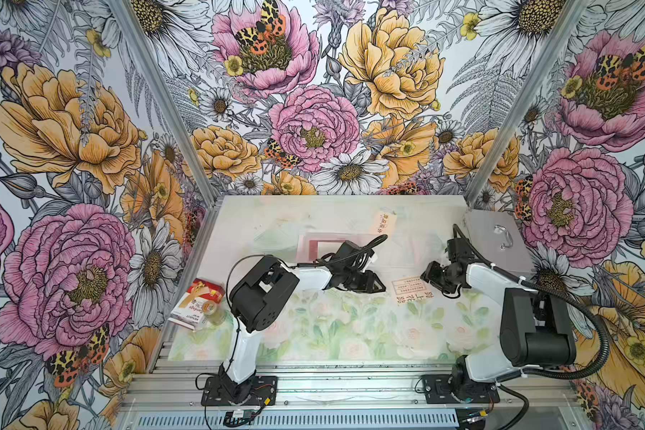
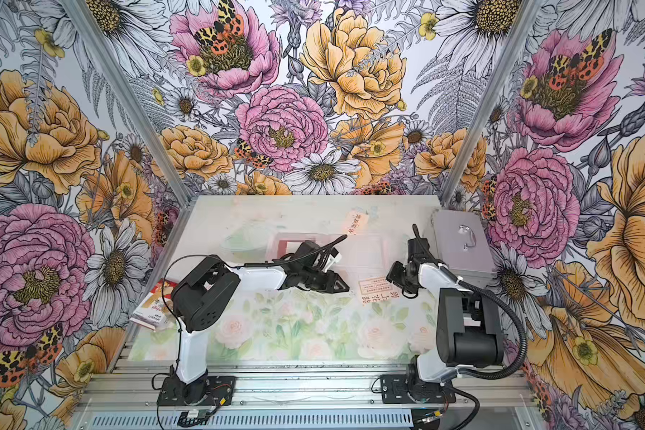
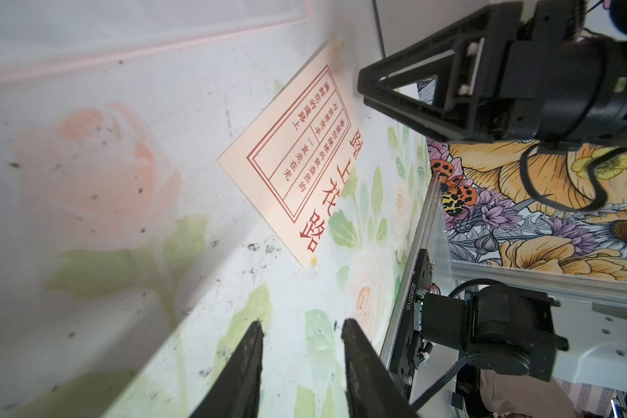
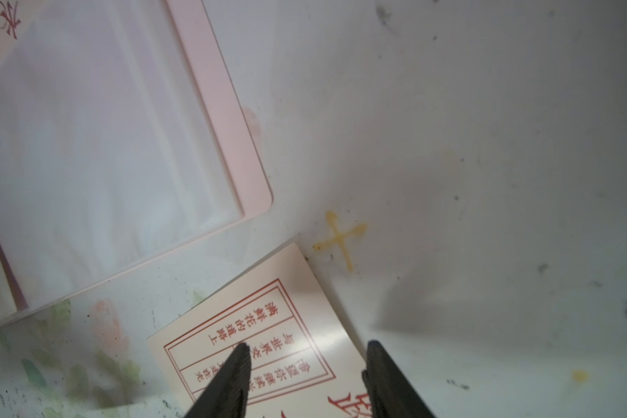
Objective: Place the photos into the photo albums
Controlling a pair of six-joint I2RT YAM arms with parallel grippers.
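A cream photo with red Chinese text [image 3: 292, 156] [image 4: 244, 348] lies at the right-centre of the table, below an open pink-edged album [image 4: 104, 153] with clear sleeves. My left gripper is over the table left of this photo; its fingertips show a gap, with nothing visible between them, and its exact state is unclear. My right gripper hangs over the photo with fingers open and nothing between them. Another small printed card [image 1: 384, 223] lies behind the album. The left arm hides part of the album in both top views.
A red-and-white packet [image 1: 192, 304] lies at the table's left edge. A grey metal box [image 1: 498, 251] with a handle stands at the right edge, near the right arm. The floral front of the table is mostly clear.
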